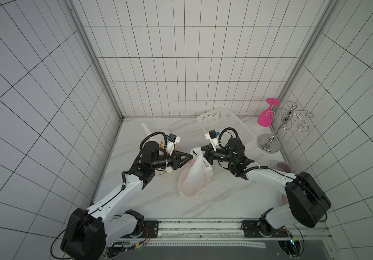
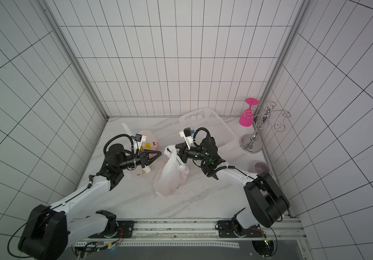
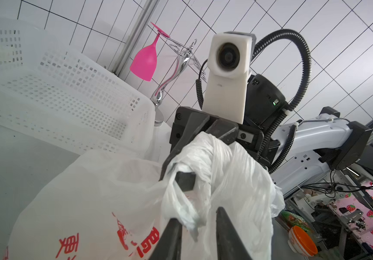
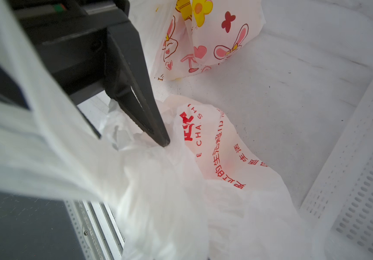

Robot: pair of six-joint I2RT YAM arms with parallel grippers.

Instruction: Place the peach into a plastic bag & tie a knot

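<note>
A white plastic bag (image 1: 195,177) with red print stands on the counter between my arms, its top gathered and twisted round the fingers of my right gripper (image 1: 208,151), which is shut, bag film around it; what lies between those fingers is hidden. In the left wrist view the bag's bunched loop (image 3: 199,164) hangs over that gripper. My left gripper (image 1: 187,158) is part open just left of the bag's top, its fingertips beside the film with nothing visibly held. The peach is not clearly visible inside the bag.
A white perforated basket (image 1: 225,123) sits behind. A printed plastic bag (image 2: 149,138) lies behind my left arm. A pink cup (image 1: 265,117) and metal stand (image 1: 268,143) are at back right. Bare counter (image 2: 203,195) shows at the front right.
</note>
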